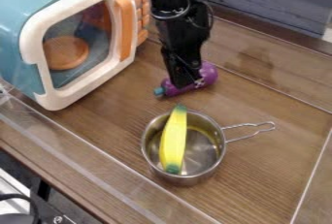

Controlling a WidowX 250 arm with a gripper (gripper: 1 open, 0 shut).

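Note:
My black gripper (185, 73) hangs over a purple toy eggplant (203, 80) on the wooden surface, its tips just above or at the toy; whether they touch, and how the fingers stand, is unclear. A steel saucepan (203, 171) sits in front with its handle to the right, holding a yellow object (176, 141) with green ends, like a toy corn or banana.
A blue and white toy microwave (54, 95) with orange parts fills the back left. The wooden counter (266, 102) is clear to the right, with a wall behind. A dark gap lies beyond the counter's front-left edge.

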